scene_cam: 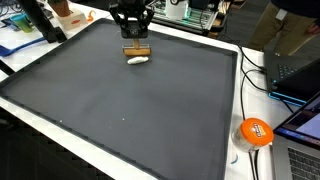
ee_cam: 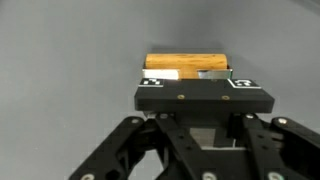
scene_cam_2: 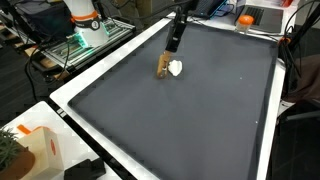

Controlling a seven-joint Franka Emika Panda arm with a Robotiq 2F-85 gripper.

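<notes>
My gripper (scene_cam: 136,41) points down at the back of the dark board (scene_cam: 110,90). It is shut on a light-brown wooden piece, which looks like a block or roller (ee_cam: 184,62); in exterior view 2 the wooden piece (scene_cam_2: 162,66) stands out below the fingers. Right beside it a small white object (scene_cam: 138,60) lies on the board, also seen in exterior view 2 as a white patch (scene_cam_2: 175,68). The wrist view shows the wood crossing between the two fingers, its lower part hidden by the gripper body. Whether the wood touches the board I cannot tell.
Most of the board is bare. An orange-topped white container (scene_cam: 253,134) stands off its right edge, with laptops (scene_cam: 295,78) and cables further right. Clutter and tools (scene_cam: 25,30) lie off the far left corner.
</notes>
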